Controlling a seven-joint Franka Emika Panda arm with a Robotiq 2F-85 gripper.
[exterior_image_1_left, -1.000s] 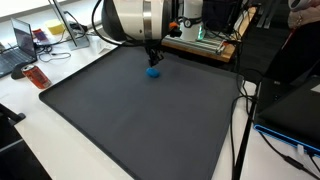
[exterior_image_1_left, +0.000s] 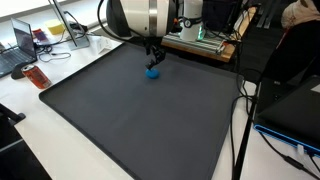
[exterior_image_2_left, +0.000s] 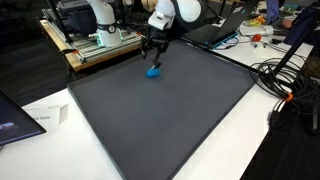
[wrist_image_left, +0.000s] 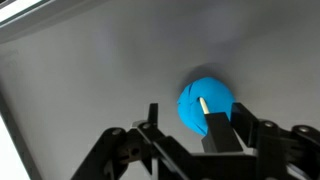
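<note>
A small round blue thing (wrist_image_left: 205, 104) lies on the dark mat, with a pale narrow strip showing on its top in the wrist view. My gripper is partly open over it, one dark finger to the left and the other to the right. A dark block-like shape covers the lower right of the blue thing; I cannot tell what it belongs to. From outside, the blue thing (exterior_image_1_left: 152, 73) sits just below the gripper (exterior_image_1_left: 154, 60). The other exterior view has the blue thing (exterior_image_2_left: 153, 72) under the fingers too, and contact is unclear.
Most of the dark mat (exterior_image_1_left: 135, 120) is bare. An orange-and-silver can (exterior_image_1_left: 37, 76) and a laptop (exterior_image_1_left: 17, 52) stand off to the left. Cables (exterior_image_2_left: 290, 85) and a white paper (exterior_image_2_left: 24, 122) lie outside the mat.
The dark fingers over the blue thing look slightly more spread and shifted. The blue thing stays in about the same place.
</note>
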